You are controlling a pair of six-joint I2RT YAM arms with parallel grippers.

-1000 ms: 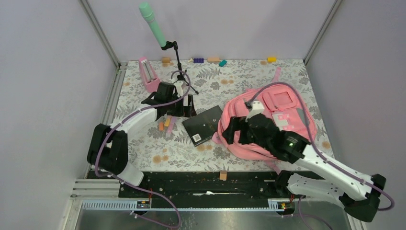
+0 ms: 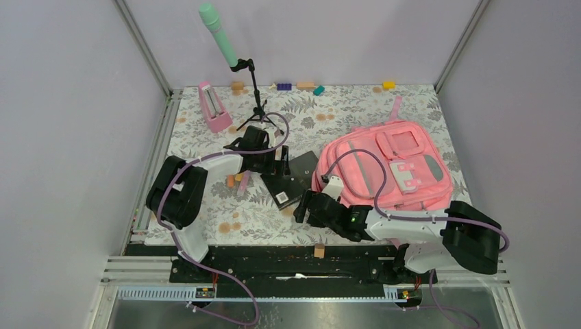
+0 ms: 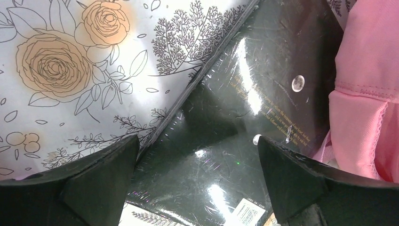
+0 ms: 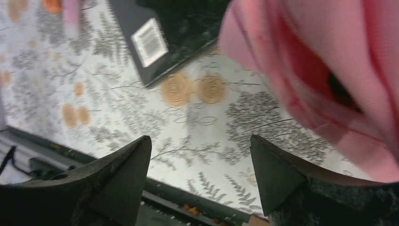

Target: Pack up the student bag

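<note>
A black book [image 2: 301,171] with a white barcode lies flat on the patterned cloth, its right edge beside the pink bag [image 2: 356,179]. Over the book's upper left part hovers my left gripper [image 2: 281,162]. Seen from the left wrist, its open fingers [image 3: 94,183] stand on either side of the book's spine edge, and nothing is held. My right gripper [image 2: 305,210] is low by the bag's front left side, open and empty. The right wrist view shows bare cloth between its fingers, with the book [image 4: 188,23] and the bag's loose opening [image 4: 301,61] beyond.
Orange and yellow pieces [image 2: 231,181] and a pink strip [image 2: 244,182] lie left of the book. Behind stand a pink metronome-like object [image 2: 214,110] and a tripod [image 2: 257,110] holding a green microphone [image 2: 218,34]. Small blocks line the back edge. The front left cloth is clear.
My right gripper has come down and left from above the bag to its front left side. The left gripper has shifted a little right, farther over the book. Book and bag look unmoved.
</note>
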